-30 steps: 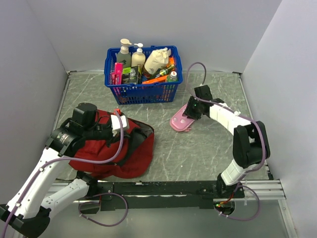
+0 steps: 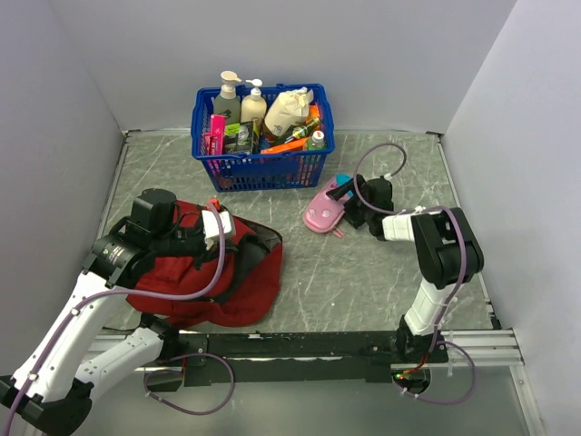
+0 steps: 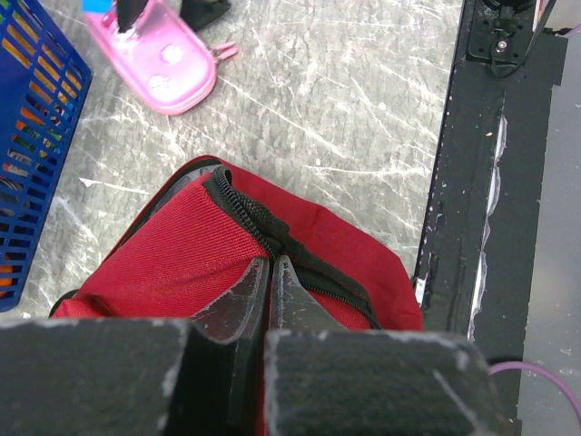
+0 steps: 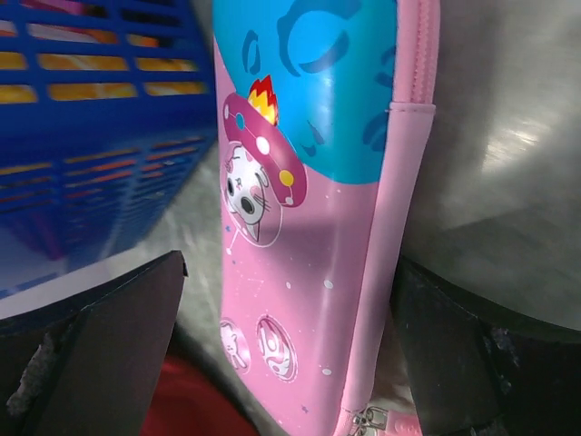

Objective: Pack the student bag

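The red bag (image 2: 250, 291) lies at the lower left of the table, its black zipper edge showing. My left gripper is shut at that zipper edge; whether fabric is between its tips is unclear. A pink pencil case (image 2: 322, 211) with a blue upper part and cartoon stickers lies flat right of the bag. My right gripper stands open over it, the case lying between the fingers in the right wrist view.
A blue basket (image 2: 259, 179) full of bottles, packets and a bag stands at the back, close to the pencil case. The table (image 2: 331, 286) is clear at front centre.
My right gripper and arm have shifted about over the pencil case, which now sits slightly further left and up in the top view. The left arm has stayed still.
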